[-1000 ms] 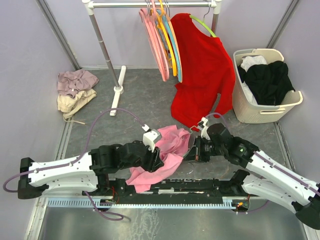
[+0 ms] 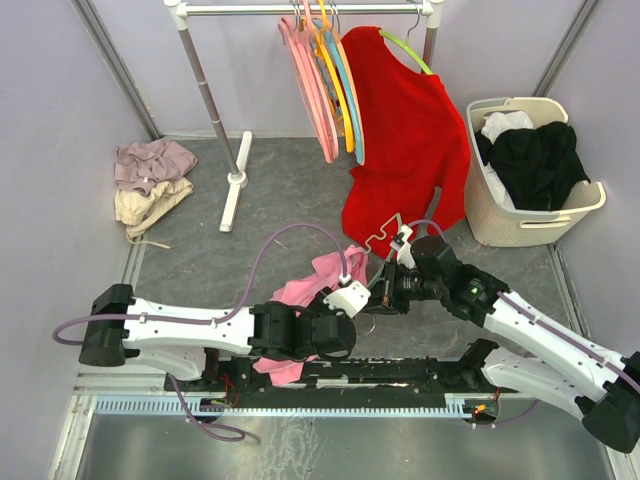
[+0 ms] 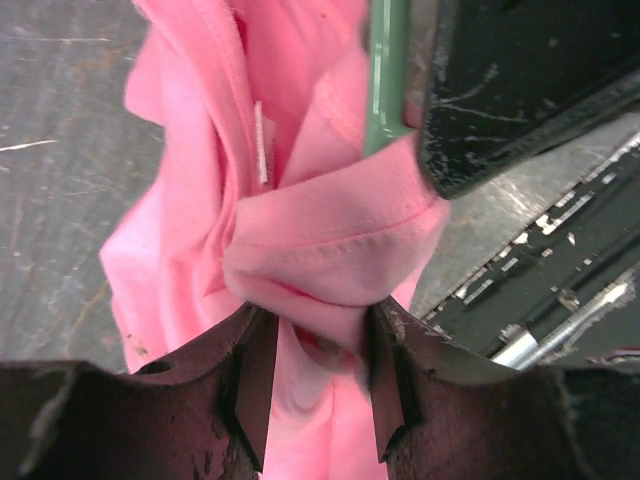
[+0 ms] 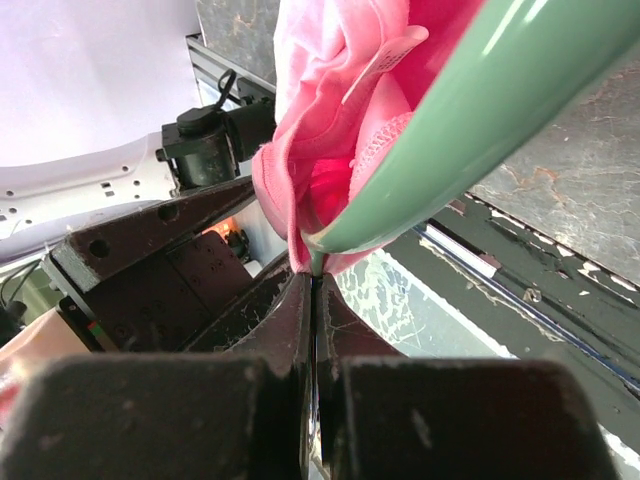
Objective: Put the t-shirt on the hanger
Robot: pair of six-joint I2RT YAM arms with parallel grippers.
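The pink t-shirt (image 2: 290,290) lies bunched on the floor in front of me, partly hidden under my left arm. In the left wrist view, my left gripper has its fingers apart with a fold of the pink shirt (image 3: 330,235) between them. A green hanger (image 3: 385,80) runs down into the cloth there. My right gripper is shut at the lower end of the green hanger (image 4: 430,140), whose thin edge reaches between the fingertips. Pink fabric (image 4: 295,170) gathers right behind that spot. The hanger's far end is hidden in the cloth.
Above, the rack (image 2: 235,10) carries several hangers (image 2: 335,85) and a red garment (image 2: 405,140). A laundry basket (image 2: 535,225) stands at right; folded clothes (image 2: 150,175) lie at left. My two grippers are very close together.
My left gripper has moved right, up against the right gripper, and the shirt has bunched toward it. The right gripper has shifted only slightly; the hanger hook has tipped upward and right.
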